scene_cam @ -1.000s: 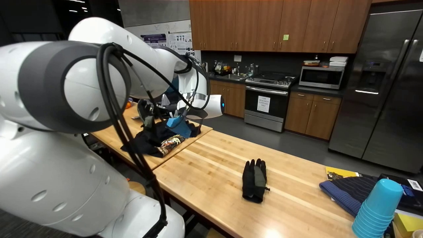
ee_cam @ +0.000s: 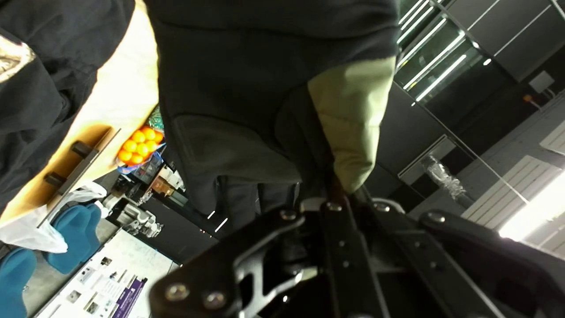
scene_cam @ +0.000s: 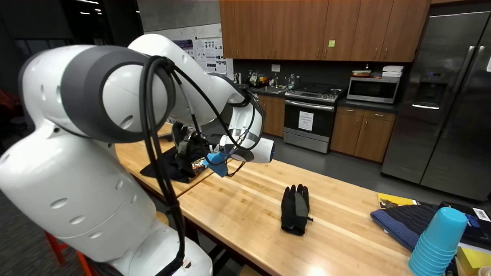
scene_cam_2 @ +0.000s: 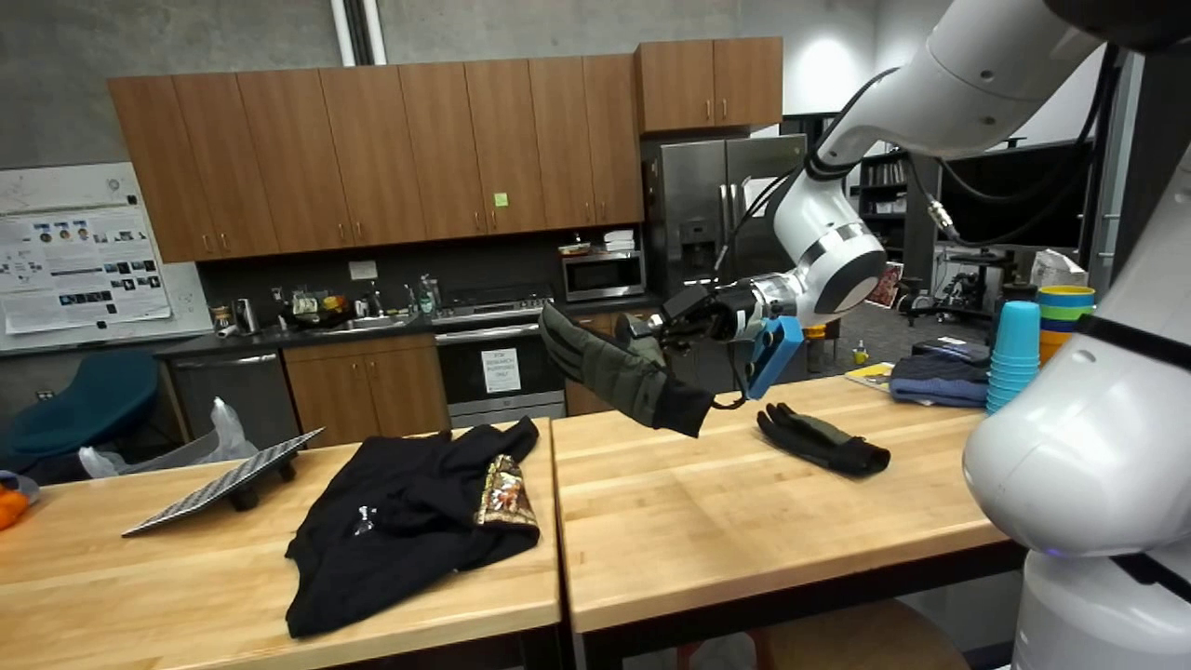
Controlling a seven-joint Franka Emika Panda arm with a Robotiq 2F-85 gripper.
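A black and grey-green glove [scene_cam_2: 625, 374] hangs in the air, tilted, with its cuff low and its fingers up to the left. My gripper is shut on this glove by its thumb, whose pale side shows in the wrist view. A second glove [scene_cam: 295, 209] of the same kind lies flat on the right-hand table, fingers pointing away in exterior view 1. In exterior view 1 the arm hides much of the gripper and held glove.
A black garment [scene_cam_2: 413, 514] covers part of the left-hand table, near a tilted dark panel [scene_cam_2: 229, 482]. Stacked blue cups [scene_cam: 437, 241] and a knitted hat [scene_cam: 405, 223] sit at the right end. Bare wood [scene_cam_2: 692, 508] surrounds the lying glove.
Gripper and held glove have shifted right in exterior view 1, toward the right-hand table. The lying glove and the cups have stayed put.
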